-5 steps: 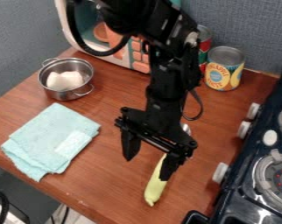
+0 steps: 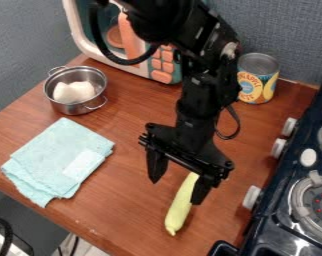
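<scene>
My black gripper (image 2: 184, 170) hangs low over the middle of the wooden counter (image 2: 124, 200), with its fingers just above and beside the upper end of a pale yellow elongated item (image 2: 180, 208), perhaps corn or a banana. The fingers look spread, though whether anything is between them is hard to tell. The item lies on the counter, pointing toward the front edge.
A pot with white contents (image 2: 74, 92) and a folded light blue cloth (image 2: 54, 162) are at the left. A toy microwave (image 2: 157, 65) and a can (image 2: 256, 80) stand behind. A black stove (image 2: 291, 220) borders the right.
The arm has shifted slightly from a second ago, its gripper moving a little to the right.
</scene>
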